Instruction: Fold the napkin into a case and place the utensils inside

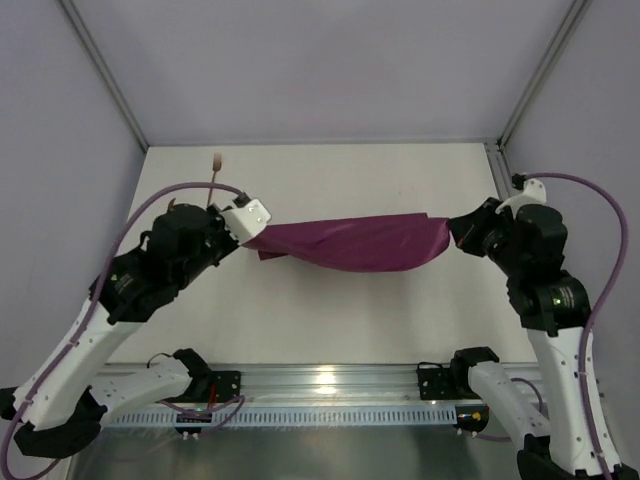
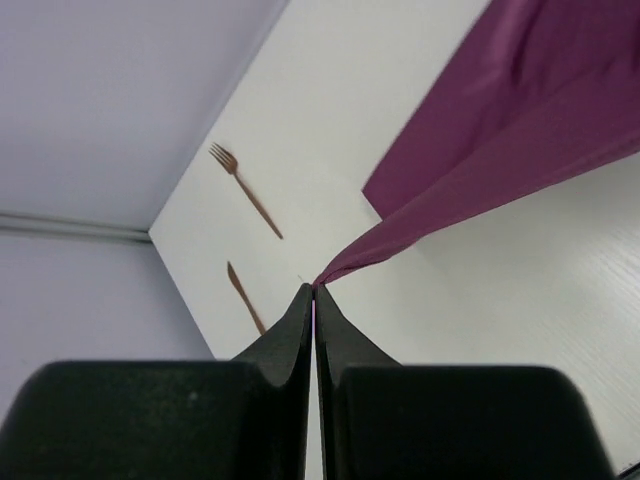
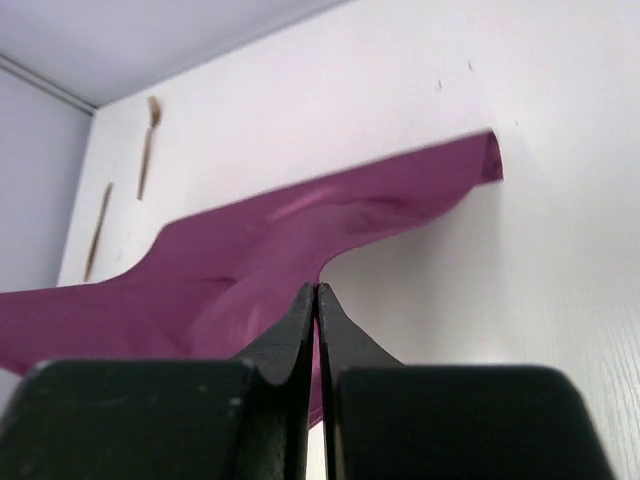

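The maroon napkin (image 1: pixel 360 243) is stretched between both arms, its near edge lifted above the table. In the left wrist view a corner of the napkin (image 2: pixel 400 228) runs into the shut tips of my left gripper. My right gripper is shut on the opposite near corner, and the cloth (image 3: pixel 270 250) spreads away to the left. A fork (image 2: pixel 245 190) and a knife (image 2: pixel 245 297) lie on the table, left of the napkin. From above, my left arm covers most of the knife and part of the fork (image 1: pixel 217 163).
The white table (image 1: pixel 320 320) is bare in front of the napkin and behind it. Grey walls (image 1: pixel 330 70) stand at the back and both sides. A metal rail (image 1: pixel 325 378) runs along the front edge.
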